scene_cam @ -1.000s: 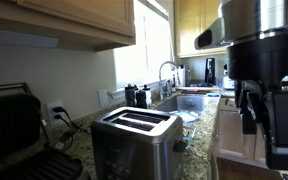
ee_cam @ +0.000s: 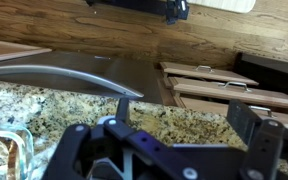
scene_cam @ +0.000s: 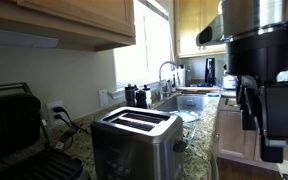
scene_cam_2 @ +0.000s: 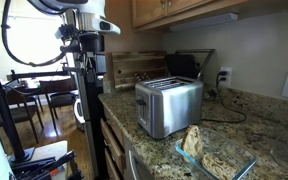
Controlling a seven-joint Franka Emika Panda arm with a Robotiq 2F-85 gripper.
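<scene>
My gripper is open in the wrist view, its two dark fingers far apart with nothing held between them. Below it run the speckled counter's edge and the floor beside it. In exterior view 1 the dark gripper fills the right side, close to the camera. A silver two-slot toaster (scene_cam_2: 169, 106) stands upright on the granite counter, apart from the gripper. In front of the toaster is a clear glass dish (scene_cam_2: 220, 160) with pale food in it; a tan, bread-like piece (scene_cam_2: 192, 141) sits at its near left side. Part of the dish (ee_cam: 6, 152) shows in the wrist view.
A black open grill-like appliance (scene_cam: 19, 130) stands left of the toaster. Behind are a cord at the outlet (scene_cam: 57, 107), dark bottles (scene_cam: 137, 96) and a sink (scene_cam: 184, 102). Wooden cabinets (scene_cam_2: 192, 22) overhang the counter. Bare granite lies right of the dish.
The gripper shifts very slightly in exterior view 1, by an amount too small to judge in direction. Toaster and counter objects stay where they were.
</scene>
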